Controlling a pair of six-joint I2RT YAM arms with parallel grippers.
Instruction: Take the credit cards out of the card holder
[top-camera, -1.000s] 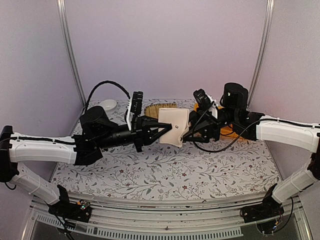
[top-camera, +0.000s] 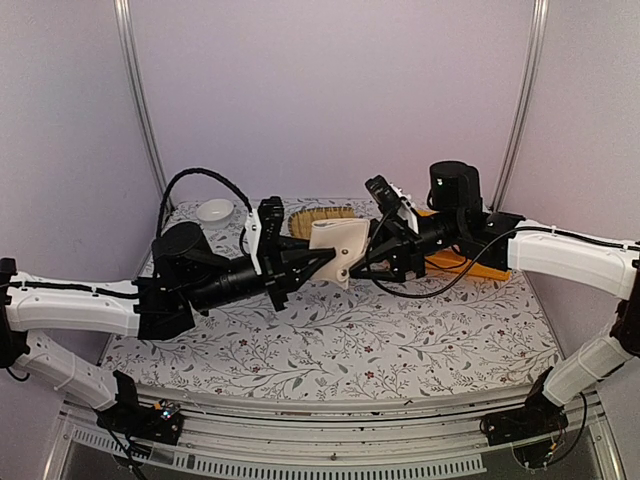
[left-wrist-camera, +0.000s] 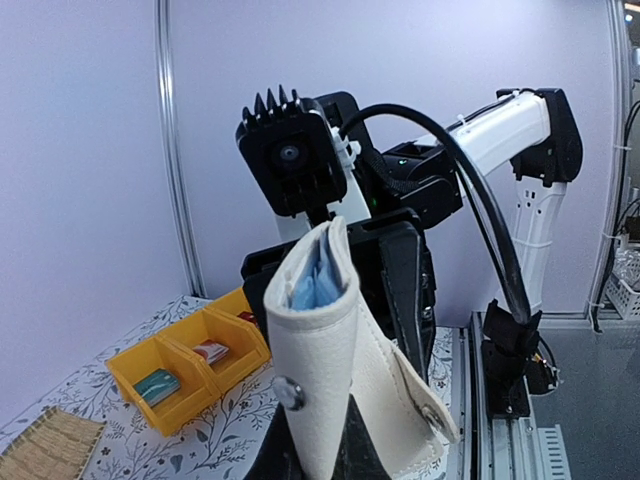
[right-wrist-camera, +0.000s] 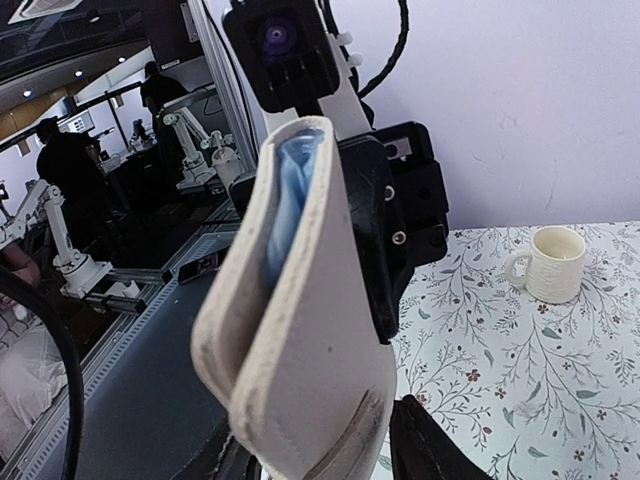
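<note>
The cream card holder (top-camera: 341, 244) is held up above the table between the two arms, with a snap button on its face. My left gripper (top-camera: 325, 260) is shut on its left side. In the left wrist view the holder's top gapes, and something blue (left-wrist-camera: 318, 283) lies inside; whether it is a card or lining I cannot tell. From the right, my right gripper (top-camera: 358, 268) reaches the holder's other side. In the right wrist view its fingers (right-wrist-camera: 408, 440) stand apart, part open, with the holder between them. No separate card shows outside.
An orange divided tray (left-wrist-camera: 207, 350) with small packets stands at the back right. A woven mat (top-camera: 318, 216) and a white bowl (top-camera: 215, 210) sit at the back, and a white mug (right-wrist-camera: 555, 265) shows in the right wrist view. The table's front is clear.
The holder has tilted and shifted slightly left, along with my left gripper. My right gripper has moved left and overlaps the holder's right side more.
</note>
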